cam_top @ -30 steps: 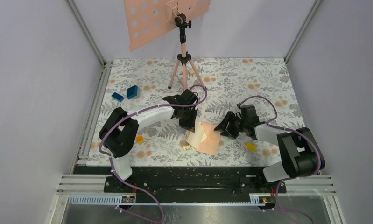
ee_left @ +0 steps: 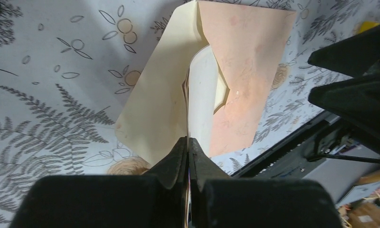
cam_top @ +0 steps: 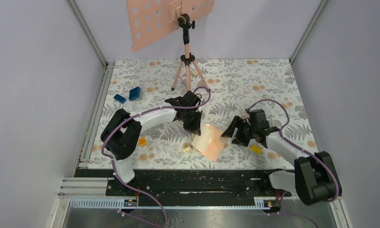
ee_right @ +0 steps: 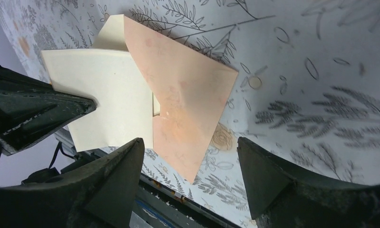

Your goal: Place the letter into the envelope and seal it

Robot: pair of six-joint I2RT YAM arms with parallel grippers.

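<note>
The peach envelope (ee_left: 245, 57) lies on the patterned table, its cream flap folded out. The cream folded letter (ee_left: 202, 99) reaches partly into the envelope's opening. My left gripper is shut on the letter's edge, holding it up at a slant. My right gripper is open at the envelope's right side, just above the table; in the right wrist view the envelope (ee_right: 188, 95) and letter (ee_right: 112, 104) lie beyond its fingers, with nothing between them.
Blue boxes (cam_top: 135, 93) sit at the back left, an orange block (cam_top: 142, 141) at the left, a yellow block (cam_top: 256, 148) at the right. A tripod (cam_top: 188, 71) stands at the back.
My right arm has shifted towards the front right. The envelope and letter have moved slightly since a second ago. My left arm has barely moved.
</note>
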